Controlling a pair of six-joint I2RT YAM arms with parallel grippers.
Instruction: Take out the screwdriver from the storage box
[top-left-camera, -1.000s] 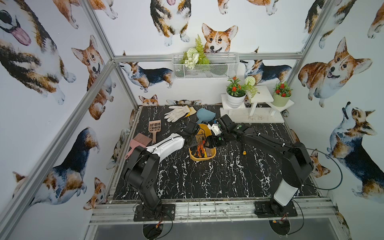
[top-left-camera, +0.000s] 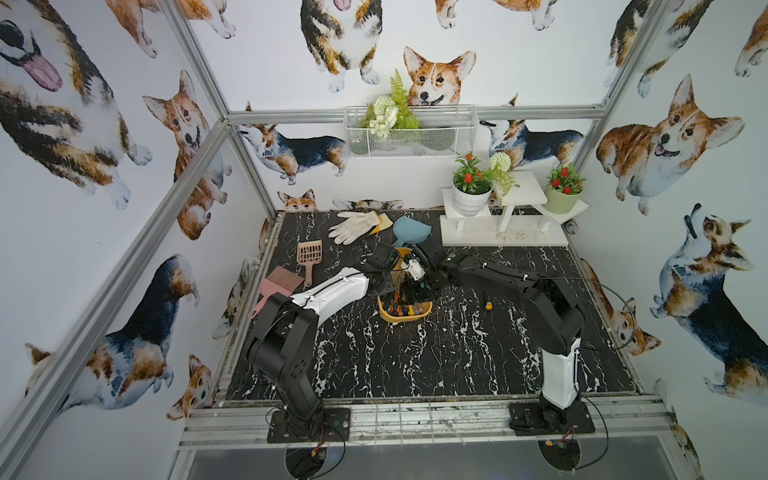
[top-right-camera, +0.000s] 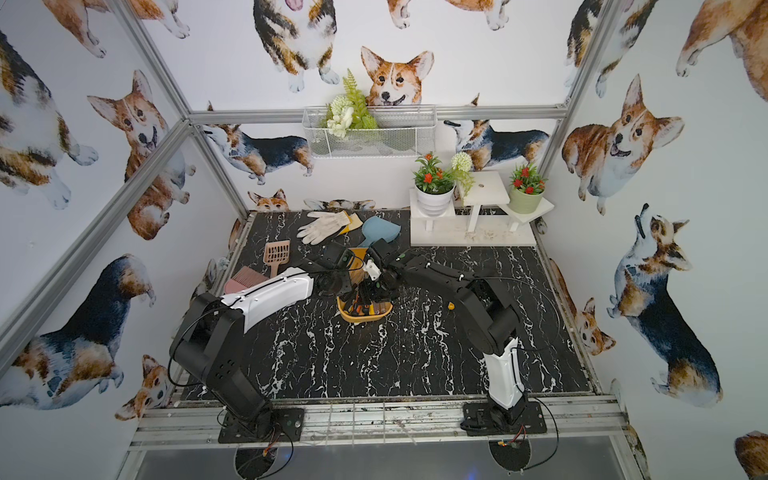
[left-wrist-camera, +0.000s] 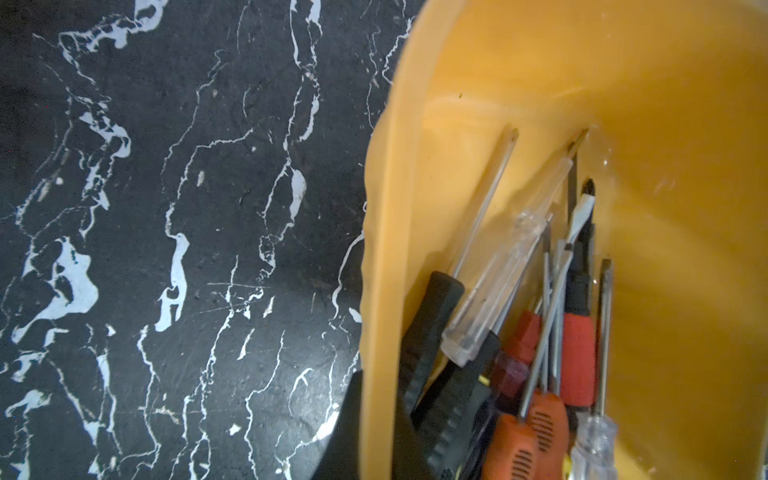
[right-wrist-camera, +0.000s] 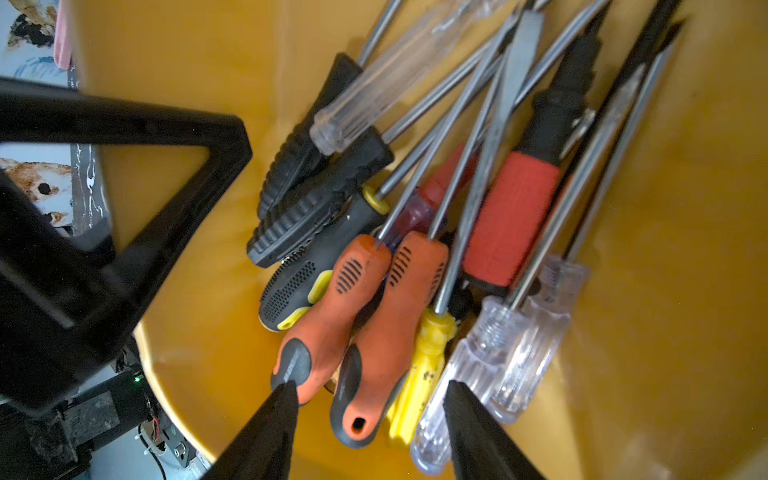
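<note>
The yellow storage box (top-left-camera: 405, 316) is full of screwdrivers. In the right wrist view they show orange (right-wrist-camera: 388, 336), black, red (right-wrist-camera: 509, 220), yellow (right-wrist-camera: 424, 376) and clear handles (right-wrist-camera: 536, 352). My right gripper hangs inside over the handle ends, its fingers apart with no handle held between them. In the left wrist view the box wall (left-wrist-camera: 384, 240) fills the middle, and a dark part of my left gripper is at the bottom beside it; its fingers are too hidden to tell.
A pink dustpan (top-left-camera: 276, 284), a scoop (top-left-camera: 309, 252), white gloves (top-left-camera: 352, 228) and a blue dustpan (top-left-camera: 412, 229) lie around the box. Plants stand on a white shelf (top-left-camera: 504, 236) at back right. The front table is clear.
My right arm has moved leftward and its gripper now sits over the box, covering more of it. My left arm looks unchanged.
</note>
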